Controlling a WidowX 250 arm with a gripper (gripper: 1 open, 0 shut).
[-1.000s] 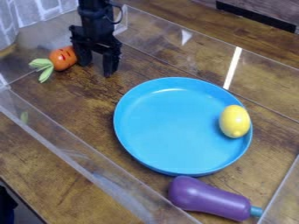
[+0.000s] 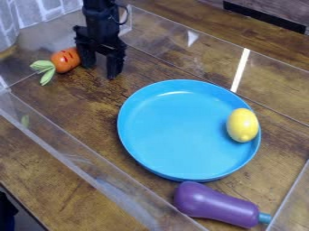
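My black gripper [image 2: 99, 56] hangs at the top left, its fingers open and low over the wooden table, just right of an orange toy carrot [image 2: 65, 61] with pale green leaves. A blue plate [image 2: 169, 135] fills the middle right, with a yellow oval object [image 2: 241, 125], like a lemon, on its right side. Below the plate lies a purple toy eggplant [image 2: 211, 201].
Clear plastic walls border the work area on the left, back and front. Bare wood [image 2: 67, 122] lies open left of the plate, and more free table is at the upper right.
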